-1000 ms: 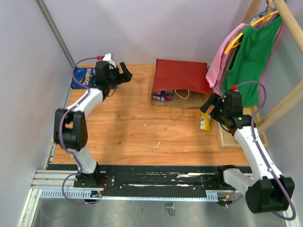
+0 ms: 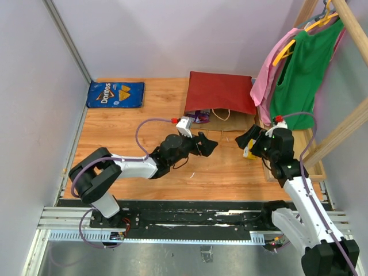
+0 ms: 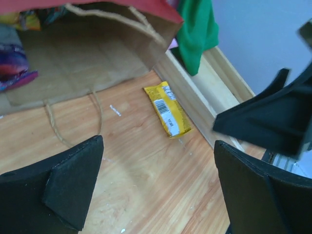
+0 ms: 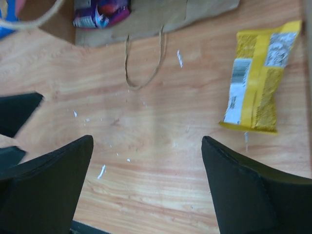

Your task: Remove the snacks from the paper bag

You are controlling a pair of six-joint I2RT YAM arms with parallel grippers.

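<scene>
The red paper bag (image 2: 220, 86) lies on its side at the back of the table, mouth toward me, with purple snack packs (image 4: 100, 12) inside. A yellow snack packet (image 4: 253, 78) lies on the wood in front of the bag, beside the wooden rail. A blue Doritos bag (image 2: 115, 95) lies at the back left. My left gripper (image 2: 206, 145) is open and empty in front of the bag. My right gripper (image 2: 247, 138) is open above the yellow packet's area, nothing between its fingers.
A wooden rack (image 2: 351, 123) with hanging green (image 2: 305, 75) and pink garments stands on the right, its base rail beside the bag. The front and left of the table (image 2: 121, 149) are clear.
The left arm has swung from above the Doritos bag at the back left to the centre, before the paper bag. The right gripper has shifted slightly left.
</scene>
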